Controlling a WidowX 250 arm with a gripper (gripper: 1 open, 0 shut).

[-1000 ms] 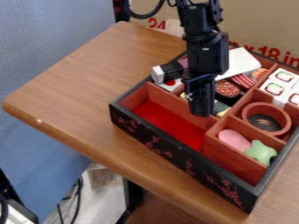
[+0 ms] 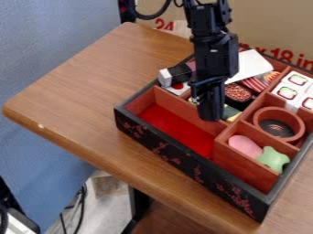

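Observation:
My black gripper (image 2: 210, 108) hangs vertically over the middle of a dark compartmented box (image 2: 184, 163) with red floral pattern, its tip down among the rear and middle compartments. Whether its fingers are open or shut, or hold anything, is hard to tell. The front-left compartment (image 2: 170, 123) has a bare red floor. On the right sit a round dark-centred dish (image 2: 277, 126), pink (image 2: 244, 144) and green (image 2: 272, 158) pieces, white items with red marks (image 2: 292, 88), and patterned pieces (image 2: 254, 85). A white-and-red piece (image 2: 174, 81) is left of the gripper.
The wooden table (image 2: 86, 91) is clear to the left of the box. Its left edge drops to a blue surface. A cardboard panel (image 2: 269, 27) stands behind.
My gripper has shifted very slightly; the box and its contents look the same.

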